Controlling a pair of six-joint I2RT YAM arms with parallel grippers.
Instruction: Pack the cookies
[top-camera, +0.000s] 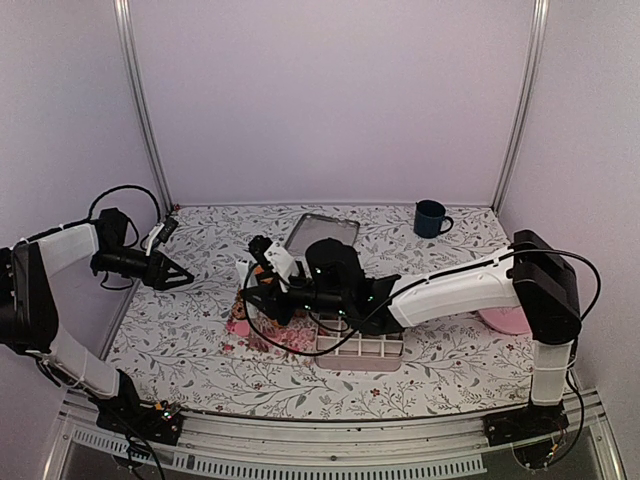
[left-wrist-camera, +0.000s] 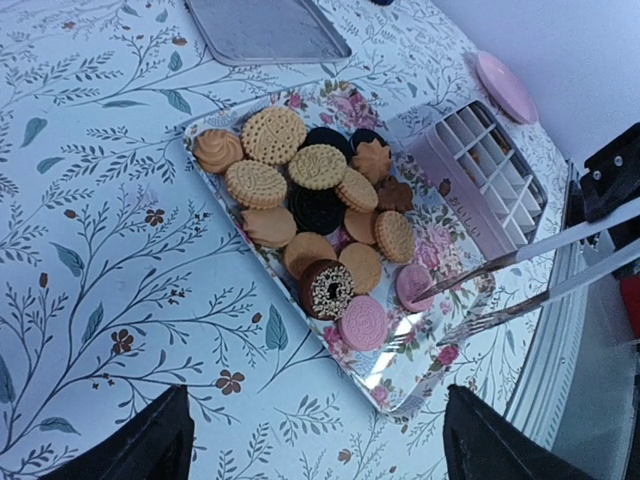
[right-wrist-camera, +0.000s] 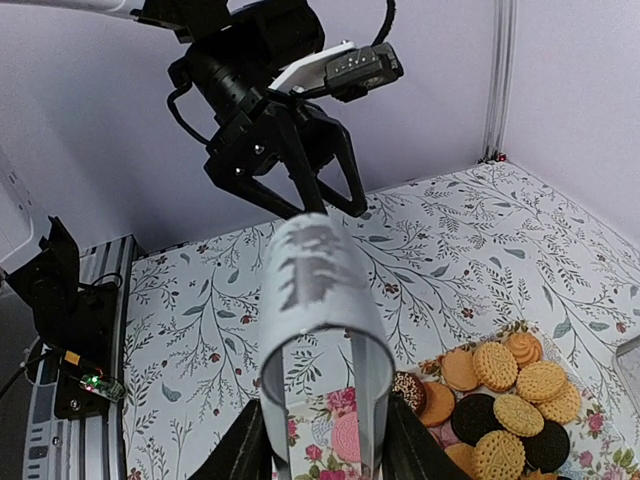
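A flowered tray (left-wrist-camera: 450, 235) carries several cookies: tan biscuits (left-wrist-camera: 273, 135), dark ones (left-wrist-camera: 318, 208), a sprinkled ring cookie (left-wrist-camera: 327, 289) and two pink rounds, one nearer (left-wrist-camera: 363, 323), one partly behind the tongs (left-wrist-camera: 413, 286). My right gripper is closed around metal tongs (right-wrist-camera: 318, 285). In the left wrist view the tongs' tips stand apart over the tray's pink end; contact cannot be told. The pink divided box (top-camera: 360, 361) stands beside the tray, partly hidden by the right arm. Off to the left, my left gripper is open and empty.
An empty grey tray (top-camera: 322, 231) lies at the back, with a dark blue mug (top-camera: 430, 218) farther right. A pink plate (top-camera: 507, 320) is partly covered by the right arm. Bare tablecloth lies between the left gripper and the cookie tray.
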